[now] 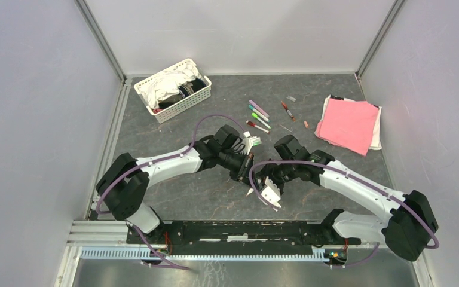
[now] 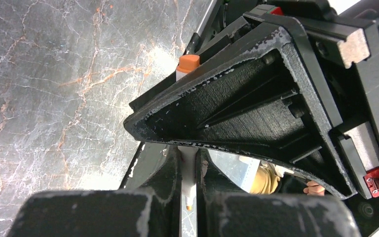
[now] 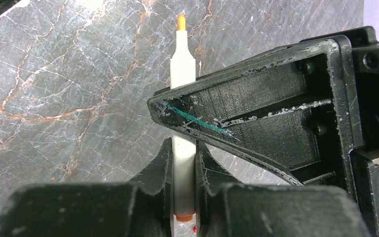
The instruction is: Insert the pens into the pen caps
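A white marker with an orange tip (image 3: 182, 64) is held where my two grippers meet near the table's front centre. My left gripper is shut on it; the orange end shows above the other gripper's finger. My right gripper is also shut on the white barrel, orange tip pointing out. In the top view both grippers (image 1: 248, 179) overlap, hiding most of the pen. Several coloured pens (image 1: 259, 109) lie behind them, with a red pen (image 1: 287, 110) and small loose caps (image 1: 305, 124).
A white basket of cloths (image 1: 188, 103) stands at the back left. Pink cloth (image 1: 346, 122) on a white one lies at the right. Free table space (image 1: 185, 197) shows at the front left and around the pens.
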